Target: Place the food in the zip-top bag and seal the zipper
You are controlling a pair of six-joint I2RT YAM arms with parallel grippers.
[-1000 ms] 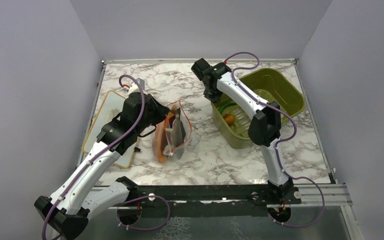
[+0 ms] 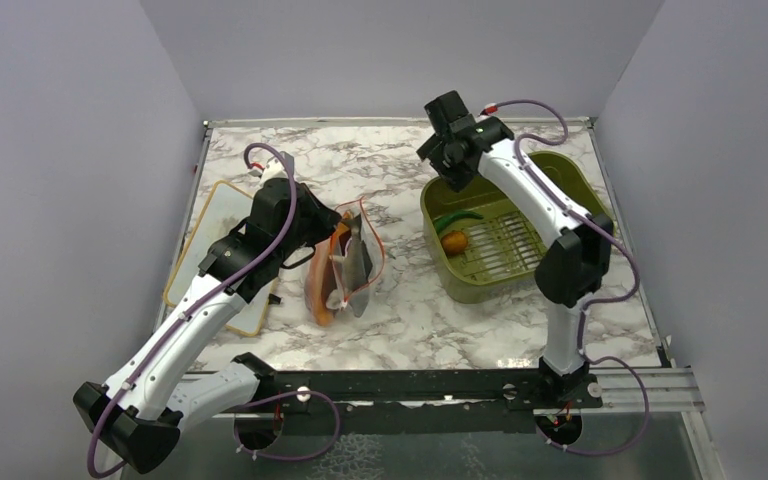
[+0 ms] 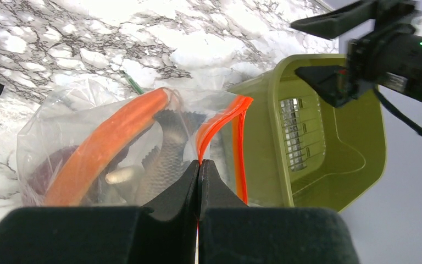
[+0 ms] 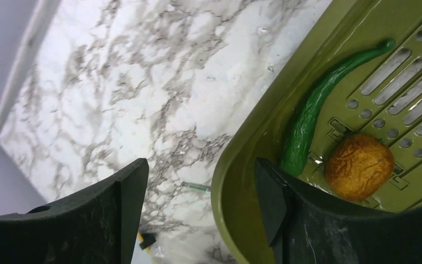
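Note:
Upright on the marble table stands the clear zip bag (image 2: 370, 285) with an orange-red zipper strip (image 3: 217, 124), its mouth open. Inside it lie an orange carrot-like piece (image 3: 107, 146), a grey fish (image 3: 167, 143) and a dark purple item. My left gripper is shut on the bag's zipper edge; a red line shows between its fingers. In the olive tub (image 2: 480, 288) are a green pepper (image 4: 313, 107) and a round brown food (image 4: 359, 166). My right gripper hangs open over the tub's left wall, nothing between its fingers.
A yellow-rimmed white board (image 2: 195, 232) lies at the left under my left arm. A thin green stick (image 4: 196, 187) rests on the table beside the tub. Bare marble (image 2: 400, 335) stretches in front of the bag and tub.
My right gripper has moved right and toward the back, along the tub's left side. The tub has shifted slightly frontward and right. The left arm has barely moved.

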